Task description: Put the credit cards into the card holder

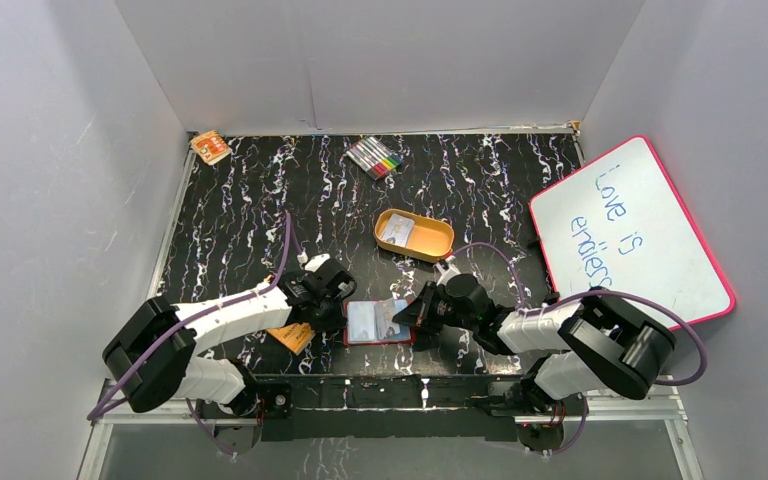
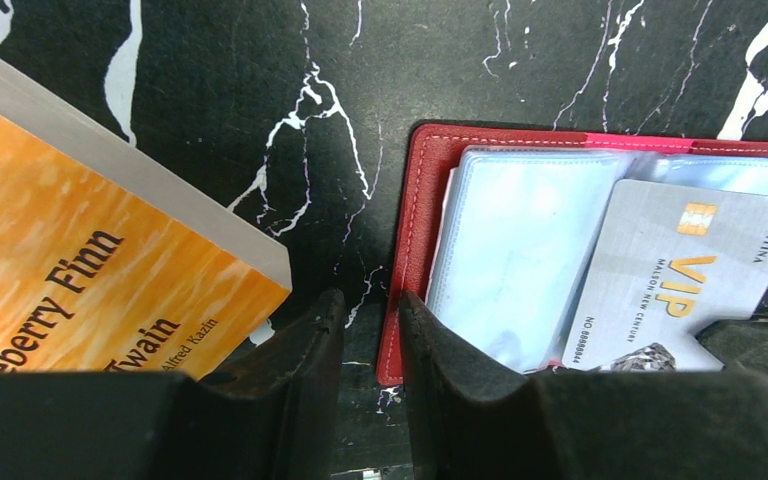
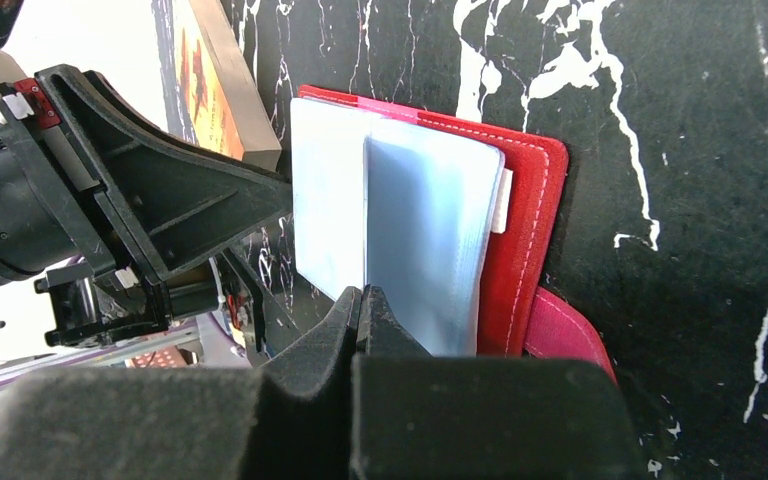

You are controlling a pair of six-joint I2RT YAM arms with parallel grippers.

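The red card holder (image 2: 412, 220) lies open on the table, its clear sleeves (image 3: 420, 220) facing up. In the left wrist view a silver VIP card (image 2: 680, 250) lies over the right sleeves, under the dark tip of my right gripper, which is shut on the card, seen edge-on in the right wrist view. My left gripper is at the holder's left edge, part open, with nothing clearly between its fingers.
An orange book (image 2: 100, 260) lies left of the holder. An orange tray (image 1: 428, 240) with cards sits behind it. Markers (image 1: 373, 157) and a whiteboard (image 1: 630, 230) are farther off. The back table is mostly clear.
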